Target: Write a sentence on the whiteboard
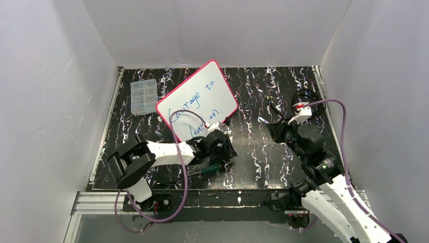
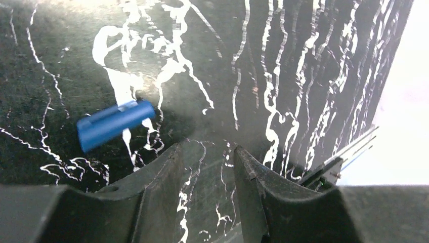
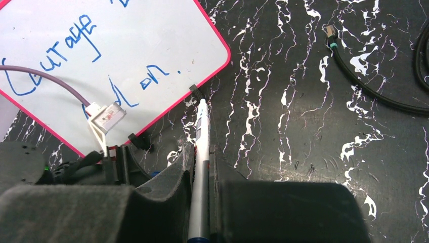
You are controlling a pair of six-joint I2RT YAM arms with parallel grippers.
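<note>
The whiteboard (image 1: 218, 91) with a red rim lies tilted on the table, bearing blue handwriting (image 3: 76, 38) that reads "Courage to" above a line ending in "on."; my left arm covers part of that lower line. My right gripper is shut on a white marker (image 3: 202, 134), whose tip points away toward the board's corner, off to the right of the board in the top view. Below the board, my left gripper is low over the table, its fingers apart and empty. A blue cap (image 2: 116, 124) lies on the table ahead and left of those fingers.
A clear compartment box (image 1: 144, 97) stands left of the board. A screwdriver with a green handle (image 1: 211, 168) lies near the front edge beside the left gripper. A black cable (image 3: 374, 93) is coiled at the back right. Mid-table right of the board is my right gripper with the marker.
</note>
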